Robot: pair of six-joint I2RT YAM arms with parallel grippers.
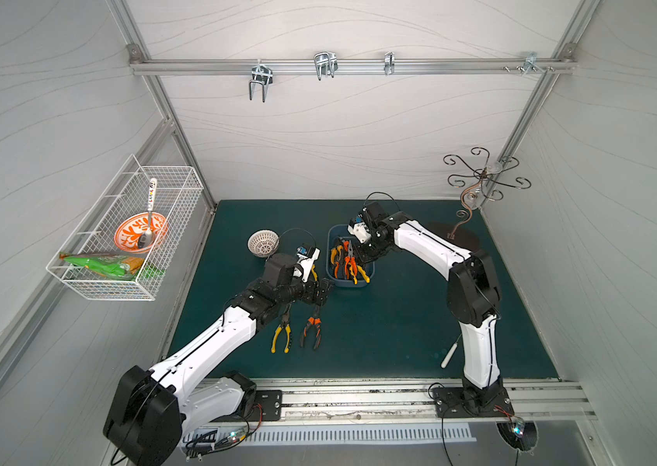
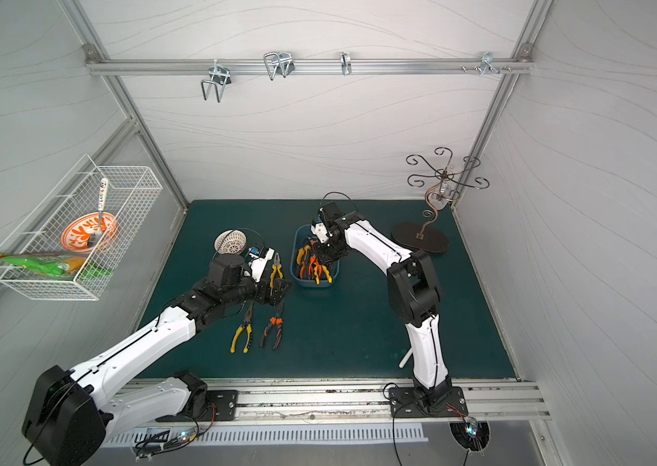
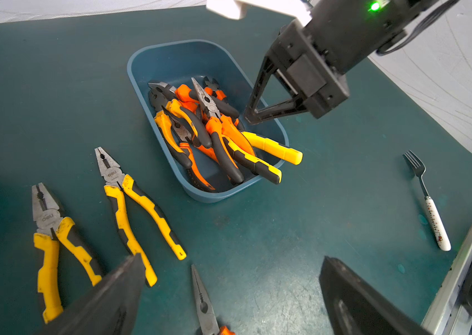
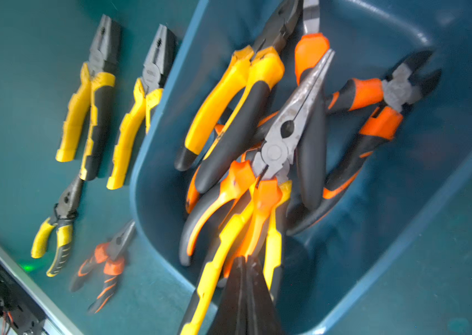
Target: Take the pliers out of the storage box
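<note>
In the left wrist view, a blue storage box [image 3: 160, 159] holds a heap of several pliers, with orange-black and yellow-black handles. Long-nose pliers [image 4: 276, 146] lie on top, fingers pointing to the upper right in the right wrist view; yellow-handled pliers [image 4: 211, 279] lie beneath them. My right gripper is shut, its fingertips over those handles with nothing seen between them. From the left side it appears just above the box's right rim. My left gripper stands open above the table in front of the box, empty.
Yellow-black pliers [image 3: 126, 198] and a second pair [image 3: 51, 226] lie left of the box. Long-nose pliers [image 3: 204, 307] lie beneath my left gripper. A fork [image 3: 430, 206] is at far right; the table between it and the box is clear.
</note>
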